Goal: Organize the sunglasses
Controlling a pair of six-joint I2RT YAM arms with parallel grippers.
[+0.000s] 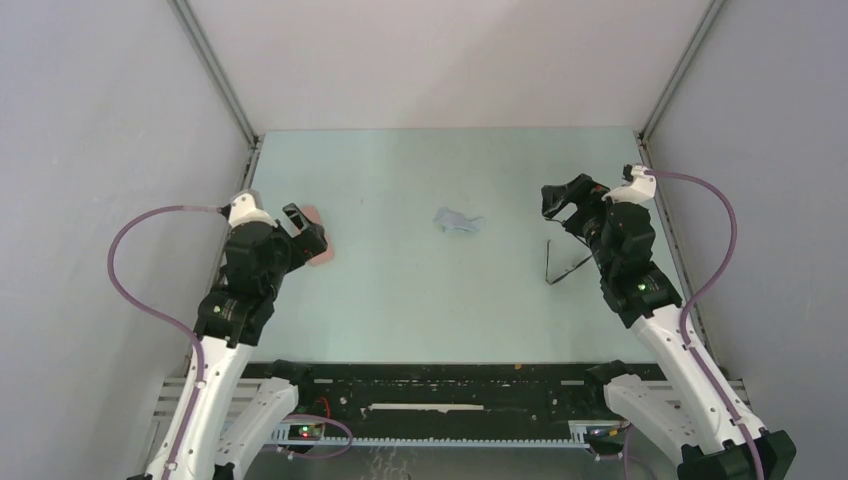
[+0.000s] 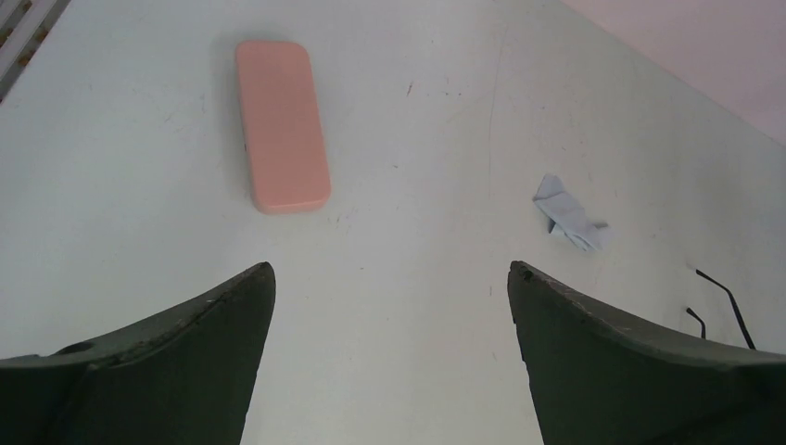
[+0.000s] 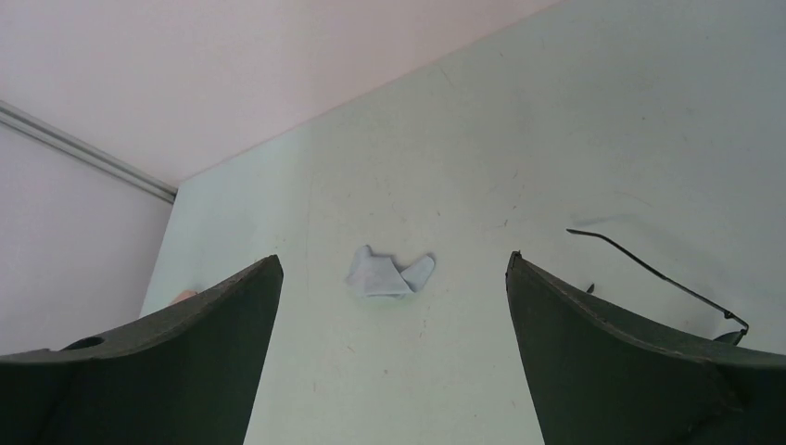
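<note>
On the right of the table lie dark thin-framed sunglasses with temples unfolded, partly under my right gripper, which hangs open above them; in the right wrist view a temple shows beside its finger. A pink rectangular case lies at the left, partly hidden in the top view by my left gripper, open and empty above it. A crumpled pale grey-blue cloth rests near the table's middle, also in the left wrist view.
The pale table is otherwise clear. Walls and metal rails enclose its back and sides. A dark strip with cables runs along the front edge.
</note>
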